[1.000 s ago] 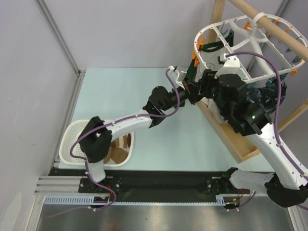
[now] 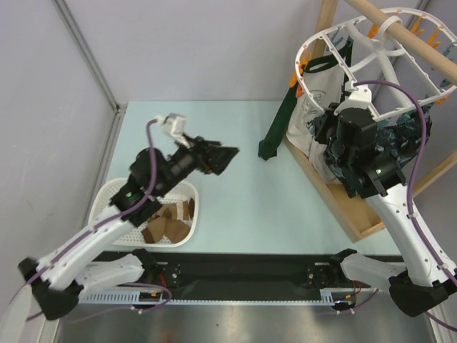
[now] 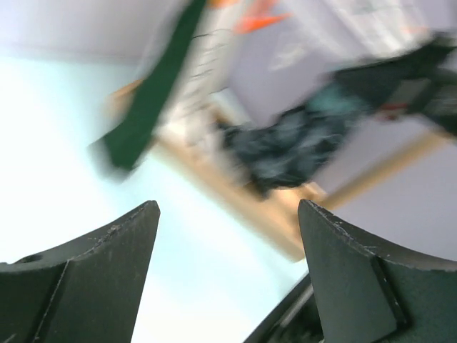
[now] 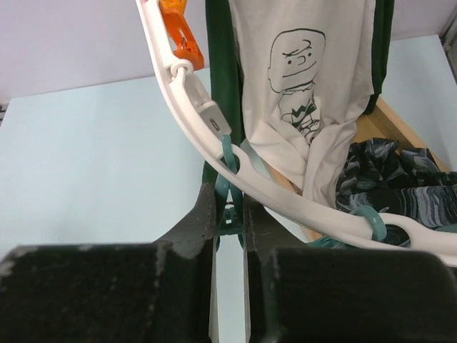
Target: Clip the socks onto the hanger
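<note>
The round white hanger [image 2: 319, 33] hangs at the upper right, orange and teal clips along its rim. My right gripper is shut on a teal clip [image 4: 228, 187] at the hanger's rim. A cream shirt with a cartoon face [image 4: 296, 57] and dark green sleeves hangs behind it. A dark green sleeve [image 2: 280, 121] dangles at the hanger's left, and dark patterned clothes [image 4: 400, 179] hang lower right. My left gripper stands open and empty, well away to the left over the table; its top-view image is blurred.
A white basket [image 2: 101, 204] with brown socks [image 2: 171, 227] stands on the table's left, partly under my left arm. A wooden frame [image 2: 335, 204] surrounds the hanging clothes. The middle of the table [image 2: 243, 207] is clear.
My left arm has swung left, away from the hanger, toward the basket's side. The right gripper has shifted slightly right, still at the rim. The dark green sleeve shows more fully.
</note>
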